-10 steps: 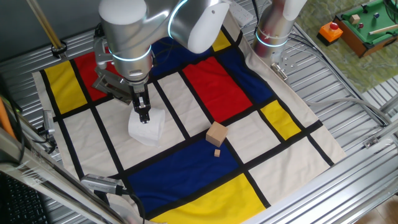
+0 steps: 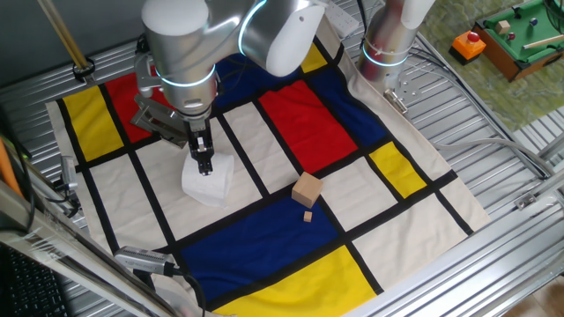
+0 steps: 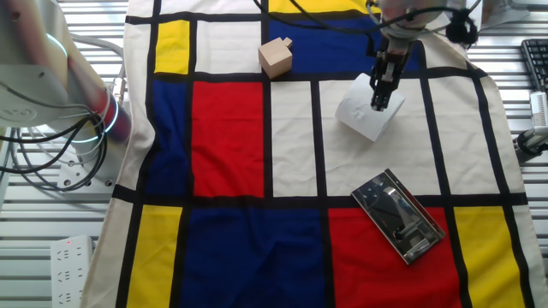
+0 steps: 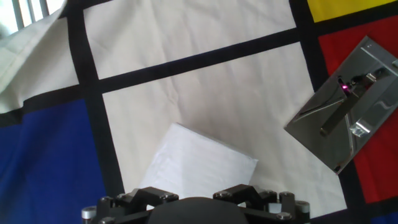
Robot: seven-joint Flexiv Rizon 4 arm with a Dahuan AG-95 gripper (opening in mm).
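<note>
A white roll-like object [image 2: 210, 187] lies on the patterned cloth [image 2: 154, 189]. In exterior view 2 the white object [image 3: 360, 115] is tilted, partly behind the fingers. My gripper [image 2: 204, 167] points down over it, the fingers overlapping its upper part in both exterior views. At the bottom of the wrist view, my gripper has its fingers apart, so it looks open, with the white object [image 4: 199, 158] showing beyond and between them. Contact between fingertips and object cannot be made out.
A shiny metal box with a handle [image 3: 398, 216] stands on the red and white patches. A wooden cube [image 2: 307, 189] and a tiny wooden block [image 2: 307, 216] sit near the blue patch. Much of the cloth is clear.
</note>
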